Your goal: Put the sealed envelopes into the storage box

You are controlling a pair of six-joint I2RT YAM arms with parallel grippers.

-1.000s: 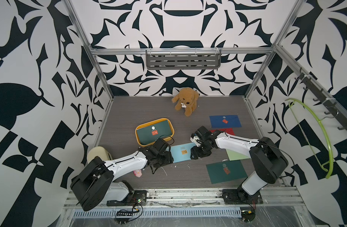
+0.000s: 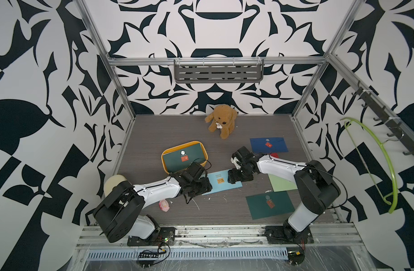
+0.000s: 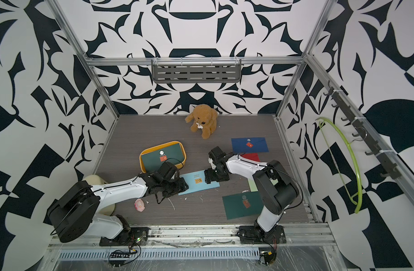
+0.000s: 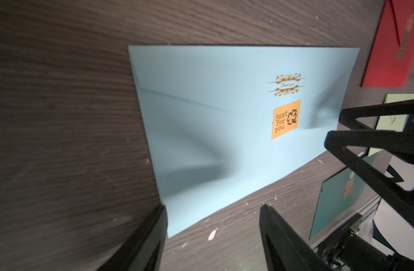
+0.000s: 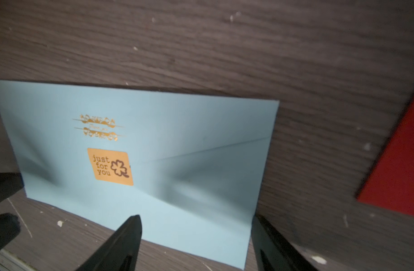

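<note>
A light blue envelope (image 2: pixel 217 179) lies flat on the table between the two arms, its orange "just for you" sticker facing up. At its left end my left gripper is open, fingers apart. My right gripper hovers over the envelope's right end with its fingers (image 5: pixel 125 239) apart and nothing held. The yellow-rimmed storage box (image 2: pixel 174 147) stands behind the left gripper, a dark green envelope (image 2: pixel 179 160) lying in it. On the right lie a blue envelope (image 2: pixel 261 144), a partly covered red one (image 3: pixel 250 156), a pale green one (image 2: pixel 281 184) and another dark green one (image 2: pixel 261 210).
A brown plush dog (image 2: pixel 221 119) sits at the back middle. A small pink object (image 2: pixel 164 205) lies near the left arm, with a cream round object (image 2: pixel 113 184) at the left edge. Behind the blue envelope the table is clear.
My left gripper has moved right onto the blue envelope's left end. The right arm has shifted slightly, covering most of the red envelope from the top left. The blue envelope sits marginally further right.
</note>
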